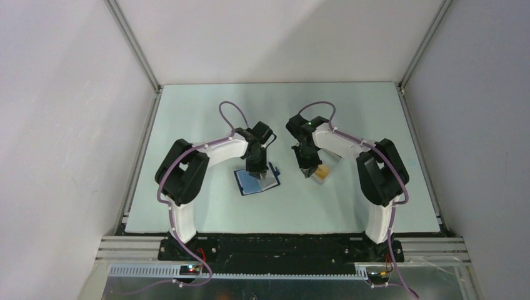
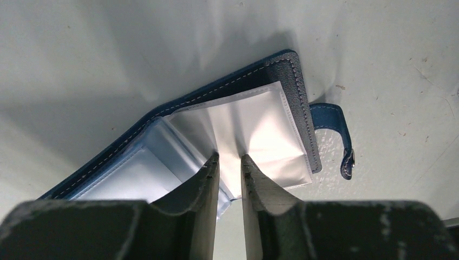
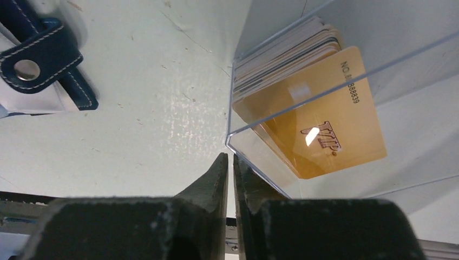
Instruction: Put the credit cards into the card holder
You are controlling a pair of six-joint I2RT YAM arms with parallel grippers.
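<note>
An open navy card holder (image 1: pixel 247 182) lies on the table, its clear sleeves (image 2: pixel 254 130) fanned flat and its snap strap (image 2: pixel 330 122) sticking out. My left gripper is over the sleeves, fingertips a little apart at their surface; I see no card between them. Gold cards (image 3: pixel 330 130) sit stacked in a clear acrylic tray (image 1: pixel 325 175). My right gripper is at the tray's corner, on the holder's side, fingertips slightly apart with no card visible between them.
The pale table (image 1: pixel 281 212) is otherwise clear. Side walls and metal rails border it, and a dark strip runs along the front edge.
</note>
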